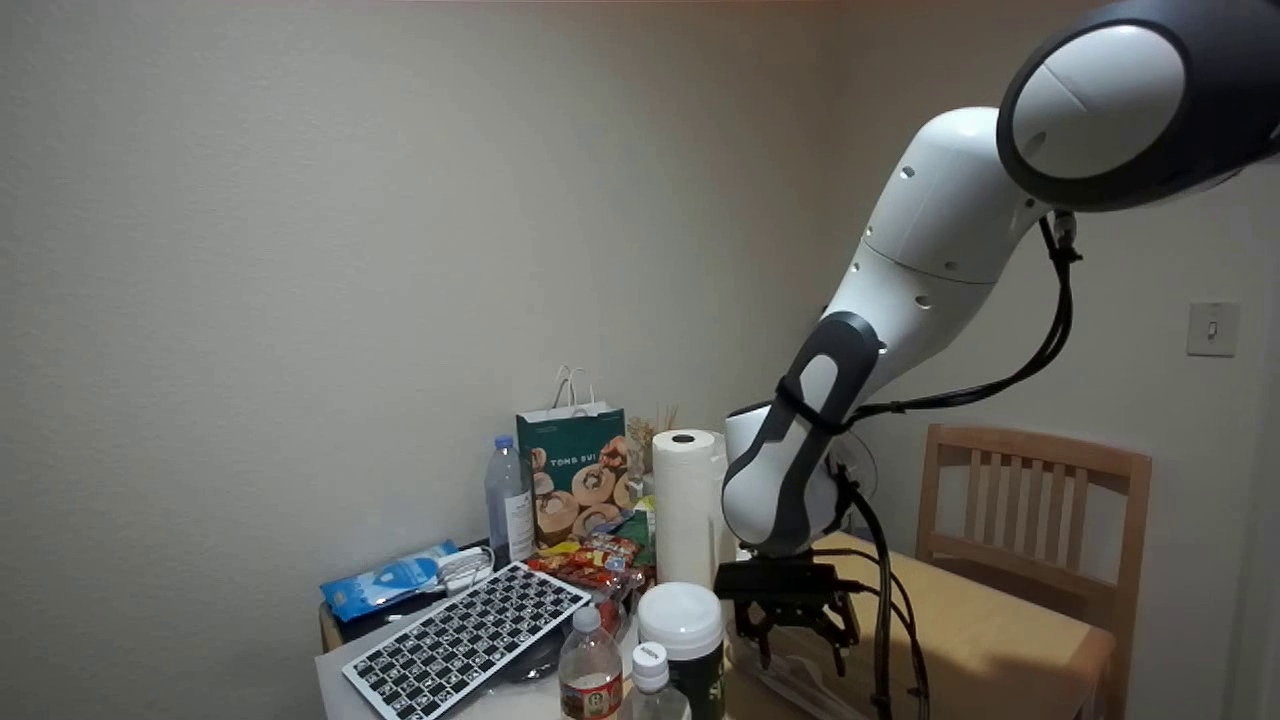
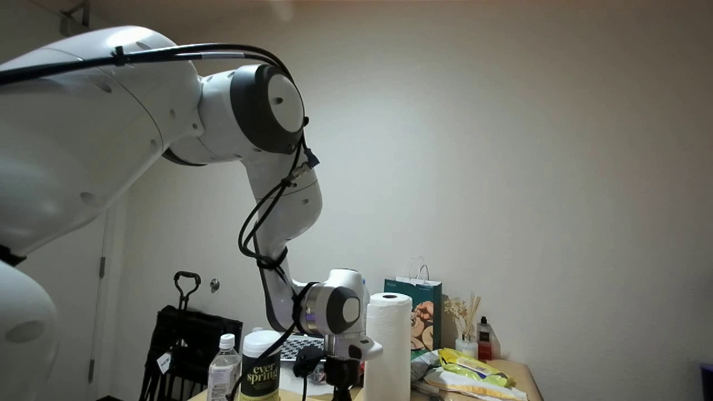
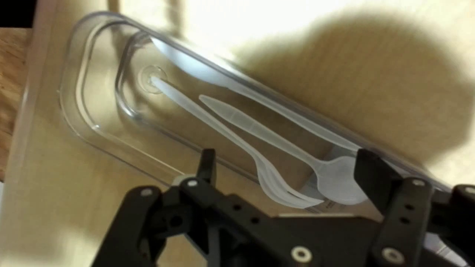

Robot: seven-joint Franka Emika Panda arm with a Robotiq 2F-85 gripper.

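My gripper is open, its two fingers (image 3: 206,167) standing wide apart over a long clear plastic container (image 3: 93,84). Inside the container lie a white plastic fork (image 3: 231,138), a spoon (image 3: 271,140) and a long white piece along the far wall, probably a knife (image 3: 285,113). The fork's tines and the spoon's bowl appear between the fingers, with no utensil gripped. Exterior view 1 has the gripper (image 1: 801,654) low over the table, near the container (image 1: 798,694). In exterior view 2 the container is not visible.
Left of the gripper stand a paper towel roll (image 1: 684,510), a white-lidded tub (image 1: 681,624) and bottles (image 1: 591,666). A checkered board (image 1: 468,642) lies further left. Open tabletop (image 1: 996,612) extends to the right, with a wooden chair (image 1: 1041,510) behind.
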